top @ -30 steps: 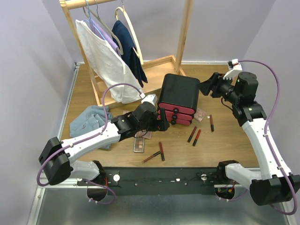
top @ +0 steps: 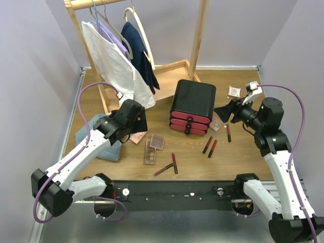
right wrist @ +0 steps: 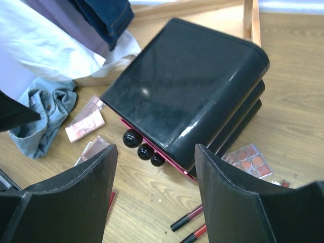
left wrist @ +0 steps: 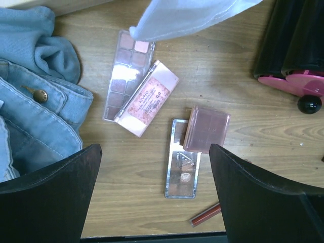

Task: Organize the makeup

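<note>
A black makeup case (top: 193,101) with pink drawers and black knobs stands shut at the table's centre back. Left of it lie a pink palette (left wrist: 147,96), a mauve palette (left wrist: 123,71), a square compact (left wrist: 206,129) and a clear palette (left wrist: 181,185). My left gripper hovers open above them, nothing between its fingers. My right gripper hangs open beside the case's right side, above a clear palette (right wrist: 248,159). Several lip pencils, including a red one (top: 212,149), lie at the front; a small compact (top: 234,92) lies at back right.
A folded denim garment (left wrist: 30,131) lies at left. A wooden clothes rack (top: 198,30) with hanging garments stands at the back left, white cloth hanging low near the palettes. Bare table (top: 243,162) shows at front right.
My left gripper has moved left, away from the case toward the denim and palettes. My right gripper has shifted toward the front of the table. The objects on the table look unchanged.
</note>
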